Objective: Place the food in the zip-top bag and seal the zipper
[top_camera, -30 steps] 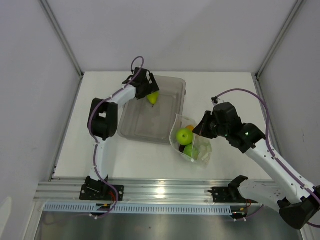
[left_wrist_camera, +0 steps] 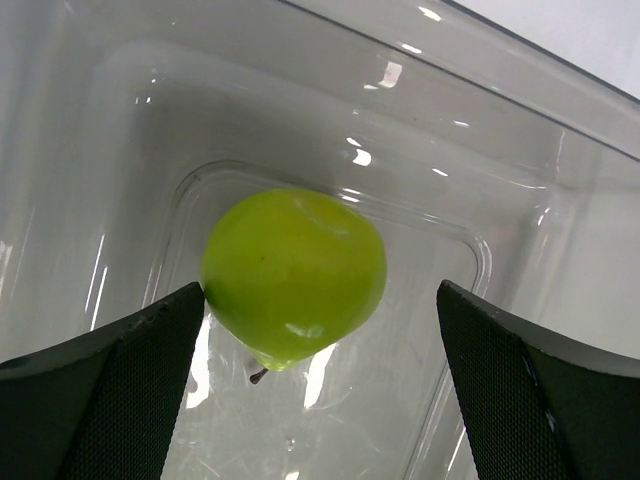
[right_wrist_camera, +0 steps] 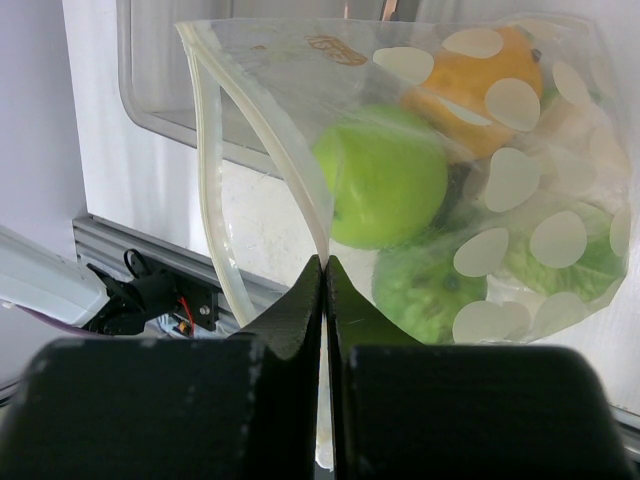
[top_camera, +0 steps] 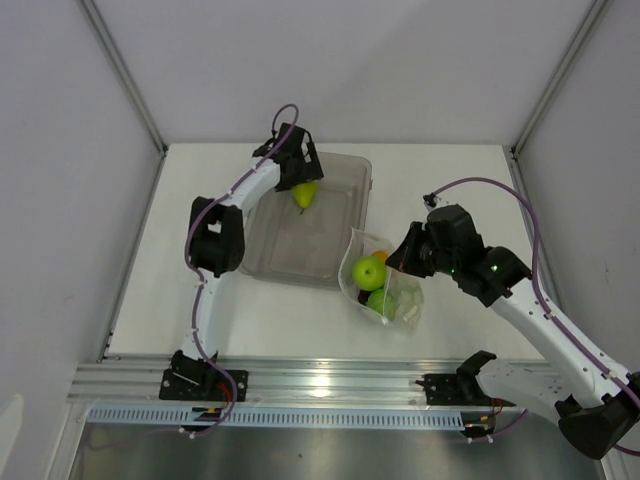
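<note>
A yellow-green pear (left_wrist_camera: pixel 294 270) lies in the grey tray, near its far left part in the top view. Over the pear hangs my left gripper, its fingers wide apart on either side and nothing held. The clear zip bag (right_wrist_camera: pixel 265 120) stands with its mouth spread, facing left in the right wrist view. Inside it are a green apple (right_wrist_camera: pixel 385 180), an orange item (right_wrist_camera: pixel 480 90), another green item (right_wrist_camera: pixel 430 290) and something dark, partly hidden. My right gripper is shut on the bag's rim.
The grey tray (top_camera: pixel 310 250) has raised walls close round the pear; the rest of its floor is empty. White table (top_camera: pixel 440 170) is clear behind the bag. A metal rail (top_camera: pixel 320 370) runs along the front edge.
My left gripper has moved a little over the pear. The right gripper and bag stayed still.
</note>
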